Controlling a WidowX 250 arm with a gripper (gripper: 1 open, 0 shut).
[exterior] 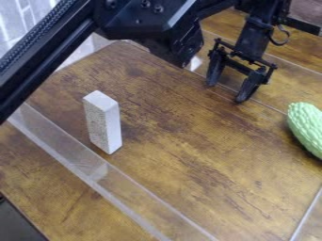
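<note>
My black gripper (231, 79) is low over the wooden table at the upper right, its fingers pointing down near the surface; nothing lies between them. A white upright block (104, 122) stands on the left part of the table. A pale green, bumpy vegetable-like object (306, 128) lies at the right edge, partly cut off. A small white shape (194, 62) shows behind the arm, mostly hidden.
The middle and lower part of the table (189, 169) is clear. A clear plastic strip runs diagonally along the lower left, near the table's edge. The arm fills the top left.
</note>
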